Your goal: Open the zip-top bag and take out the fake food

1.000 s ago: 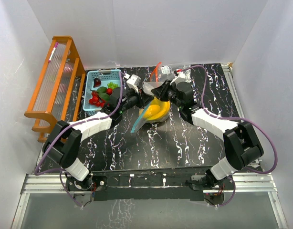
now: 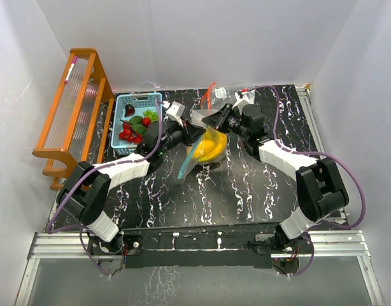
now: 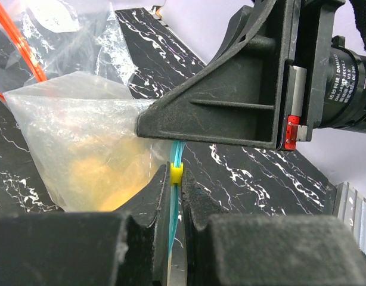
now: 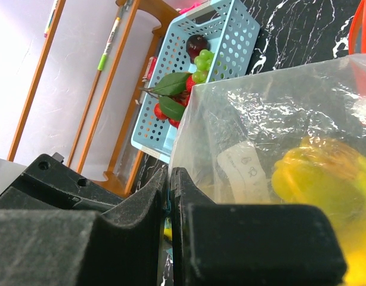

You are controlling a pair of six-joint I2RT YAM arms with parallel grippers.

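Note:
A clear zip top bag [image 2: 199, 117] stands in the middle of the table between my two grippers, with yellow fake food [image 2: 211, 146] showing through its side. In the left wrist view a blue zip strip [image 3: 178, 152] with a yellow slider [image 3: 176, 174] runs down between the fingers. My left gripper [image 2: 199, 131] is shut on this zip, the slider at its fingertips. Just above and to the right, my right gripper [image 2: 209, 120] is shut on the bag's upper edge. In the right wrist view the bag wall [image 4: 254, 107] stretches away from the fingertips. How far the zip is parted cannot be told.
At the left, a light blue basket [image 2: 137, 95] holds fake fruit and vegetables beside a wooden rack [image 2: 87, 76]. Another clear bag with a red-orange strip [image 2: 208, 95] lies behind. The front of the table is clear.
Both grippers keep their hold, close together. The blue zip strip's lower end has swung slightly to the right, and the right arm has shifted very little.

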